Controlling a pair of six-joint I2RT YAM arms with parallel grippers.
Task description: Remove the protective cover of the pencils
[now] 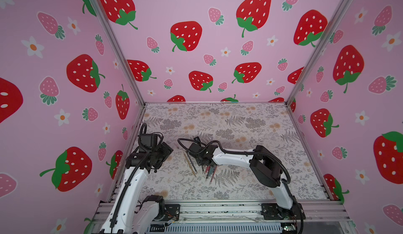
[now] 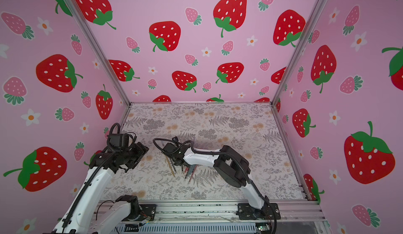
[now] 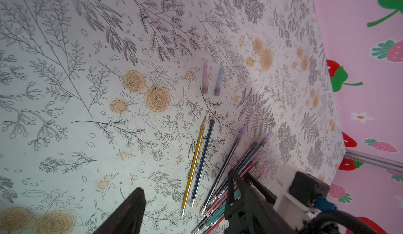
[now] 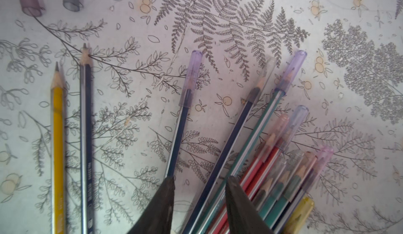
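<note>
In the right wrist view, my right gripper hangs open over a lone dark pencil point(image 4: 178, 135) with a purple cover point(image 4: 193, 68), left of a bunch of covered pencils point(image 4: 226, 154). An uncovered yellow pencil point(image 4: 58, 141) and dark pencil point(image 4: 86, 141) lie to the left. Two loose covers, pink point(image 3: 204, 78) and pale blue point(image 3: 218, 81), lie beyond their tips in the left wrist view. My left gripper is open, raised at the left side, nothing visible between its fingers.
The floral mat point(image 1: 256, 125) is clear at the back and right. Pink strawberry-print walls point(image 1: 222, 41) and metal rails enclose the area. The right arm spans the front middle.
</note>
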